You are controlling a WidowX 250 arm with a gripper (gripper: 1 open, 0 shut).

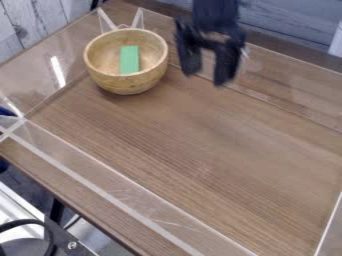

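The robot arm (pixel 201 40) is a blurred dark shape at the top centre of the camera view, its lower end hovering right of a wooden bowl (pixel 103 65). The bowl holds an upright green block (pixel 130 59). The gripper's two dark fingers are blurred but open, with nothing between them.
The wooden table (pixel 171 170) is bare across the middle, front and right. A white pronged object (pixel 120 20) sits behind the bowl at the top left. Dark cables (pixel 40 240) lie at the bottom left corner.
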